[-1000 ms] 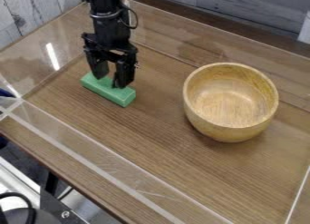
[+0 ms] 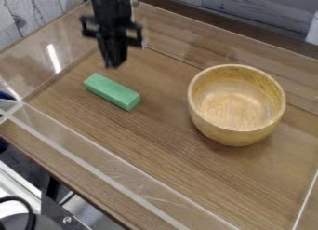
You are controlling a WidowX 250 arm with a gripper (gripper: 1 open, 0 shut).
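Observation:
A green rectangular block (image 2: 111,92) lies on the wooden table, left of centre, at an angle. My dark gripper (image 2: 118,40) is above and behind it, near the top of the camera view, apart from the block, with nothing visible held. It is small and dark, and its finger state is hard to make out.
A large round tan bowl (image 2: 235,107) stands on the right of the table (image 2: 149,178). The front and middle of the table are clear. A cable lies at the lower left edge.
My gripper has moved up and back, away from the green block, which is now uncovered. The block and bowl look unmoved.

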